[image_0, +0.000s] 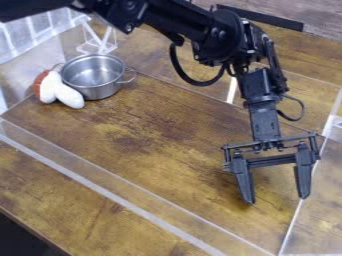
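Observation:
My gripper (275, 180) hangs low over the bare right side of the wooden table, its two fingers spread wide apart with nothing between them. At the upper left sits a steel pot (94, 75) with side handles. Against it on the left lies a toy mushroom with a white stem and a red-brown cap.
Clear plastic borders run along the left, front and right of the wooden tabletop. A white frame-like object stands behind the pot. The middle and front of the table are free.

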